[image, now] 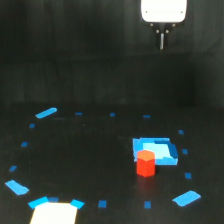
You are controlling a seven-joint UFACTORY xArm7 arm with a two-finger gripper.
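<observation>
My gripper (161, 40) hangs high at the top right, below its white housing (163, 10). It is far above the objects and touches none of them. Its dark fingers are too small against the black background to show whether they are apart. A red block (146, 164) with an angular outline stands on the dark surface at lower right. Right behind it is a blue square tray (166, 143) with a white patch inside. The block hides part of the tray's front; whether the two touch, I cannot tell.
Small blue marks dot the dark surface. Larger blue strips (46, 113) lie around its outer parts, with one more strip (186, 198) at lower right. A bright pale object (53, 213) is cut off by the bottom edge.
</observation>
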